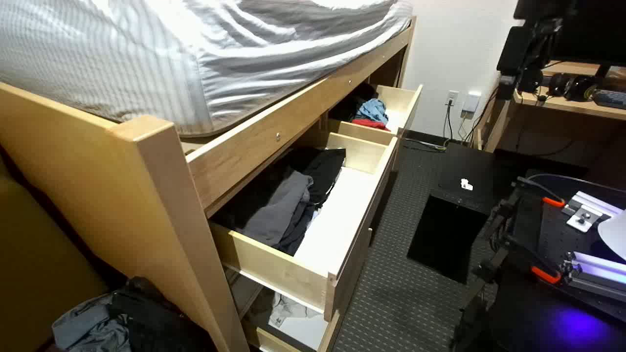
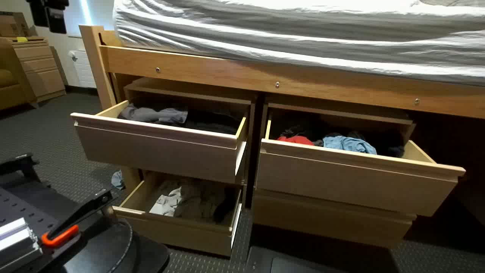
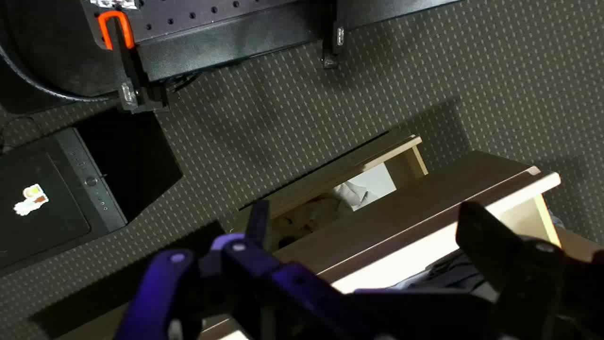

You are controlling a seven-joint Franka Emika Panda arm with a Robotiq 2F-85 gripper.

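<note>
In the wrist view my gripper is open, its two dark fingers wide apart with nothing between them. It hangs above the front of the pulled-out upper drawer point(image 3: 396, 226). That drawer point(image 2: 163, 148) holds dark and grey clothes point(image 1: 273, 208), bunched toward the bed side; its front strip is bare white. Below it the lower drawer point(image 2: 177, 229) is also out, with pale and brownish clothes point(image 2: 168, 202) inside. A second upper drawer point(image 2: 354, 177) stands out beside it, holding red cloth point(image 2: 295, 139) and light-blue cloth point(image 2: 349, 144). The gripper is not clearly seen in either exterior view.
The bed rail point(image 1: 305, 114) and mattress point(image 1: 281, 64) overhang the drawers. A black mounting table with orange-handled clamps point(image 1: 546, 275) stands opposite. A black box point(image 1: 463, 187) sits on the floor. Clothes point(image 1: 117, 319) lie by the bed's end. Carpet point(image 1: 387, 275) between is clear.
</note>
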